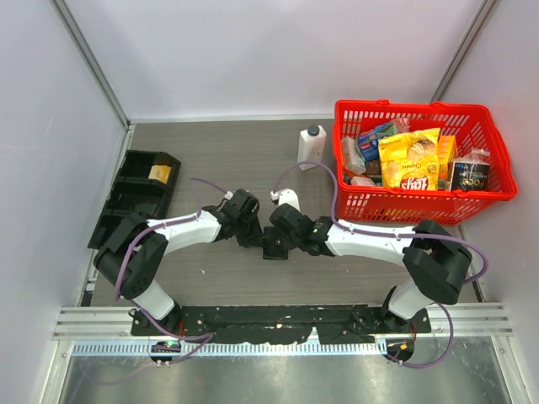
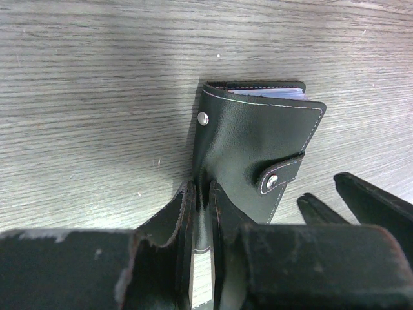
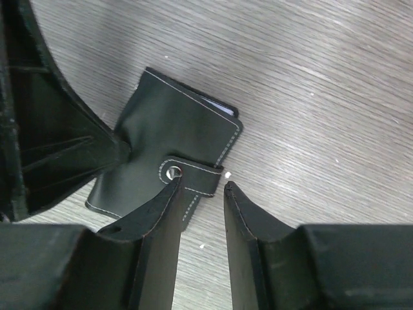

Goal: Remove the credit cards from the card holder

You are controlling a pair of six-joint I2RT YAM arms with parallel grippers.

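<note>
A black leather card holder (image 2: 258, 142) with white stitching lies on the table, its strap (image 2: 282, 173) snapped across the edge by a metal stud. Pale card edges (image 2: 274, 93) peek out at its top end. My left gripper is shut on the spine side of the holder. Over the strap side, my right gripper stands open with nothing between its fingers; one fingertip (image 3: 175, 187) appears close to the stud. From above, both arms hide much of the holder (image 1: 274, 252).
At the back right stands a red basket (image 1: 362, 202) filled with snack packs. A white bottle (image 1: 312, 145) is beside it. On the left lies a black tray (image 1: 135, 185) with a yellow item. The table's front middle is clear.
</note>
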